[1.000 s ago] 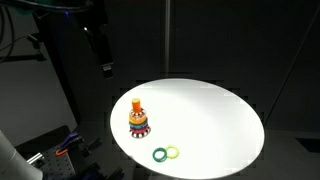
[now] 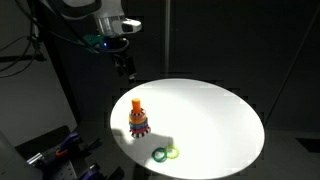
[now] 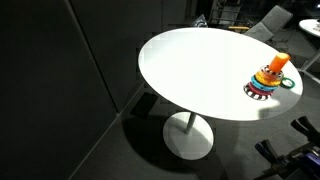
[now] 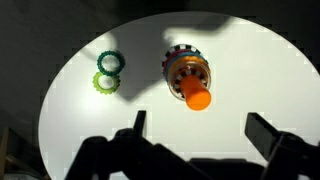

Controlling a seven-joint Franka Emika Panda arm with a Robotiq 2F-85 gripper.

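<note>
A stacking toy (image 2: 138,120) of coloured rings with an orange peg top (image 2: 137,104) stands upright toward the left side of the white oval table. Beside it on the tabletop lie two loose rings, a dark green one (image 2: 159,155) and a yellow-green one (image 2: 173,152), close together or touching. High above the table my gripper is open, its fingers wide apart and nothing between them. Seen from the wrist, the toy (image 4: 186,68) sits ahead of the gap, and the rings, dark green (image 4: 111,63) and yellow-green (image 4: 106,83), lie to the left.
Most of the white table (image 2: 215,115) is bare, with free room to the right of the toy. Its round edge drops off to a dark floor. A dark curtain (image 2: 230,40) hangs behind, and cables (image 2: 25,55) loop by the arm at left.
The arm has come down and moved to the right, bringing the gripper closer to the toy from high up. The toy, the rings and the table look unmoved.
</note>
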